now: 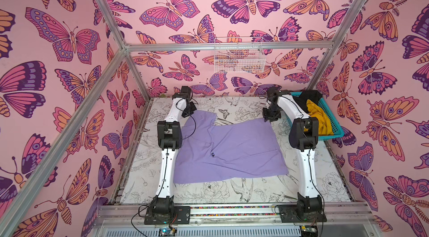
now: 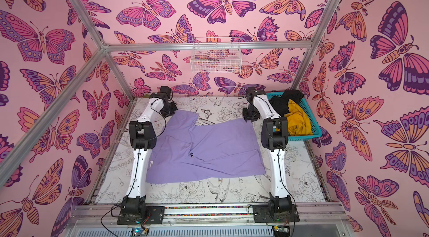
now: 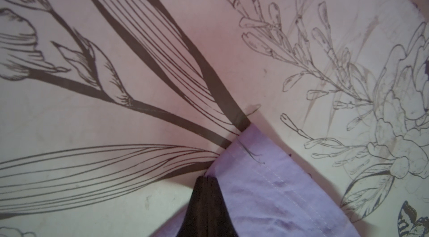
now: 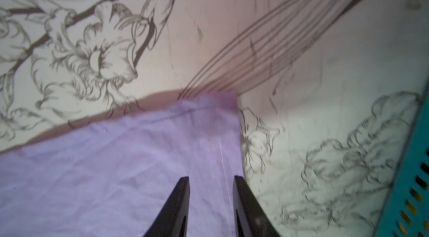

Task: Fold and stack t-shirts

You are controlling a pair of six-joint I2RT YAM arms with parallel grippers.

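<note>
A lavender t-shirt (image 1: 245, 147) lies spread over the table, with a few creases and a small dark mark near its middle. My left gripper is shut at a stitched corner of the cloth; whether fabric is pinched in it is hard to tell. In the right wrist view my right gripper is part open above the shirt's far right corner (image 4: 219, 107), with the cloth visible beneath, between its fingers. That view is blurred.
A teal basket (image 1: 332, 120) holding yellow cloth (image 1: 318, 116) and black cloth (image 1: 311, 97) stands right of the shirt, close to my right arm. The patterned tabletop (image 1: 241, 192) is bare in front of the shirt. A white wire rack (image 1: 239, 65) hangs at the back.
</note>
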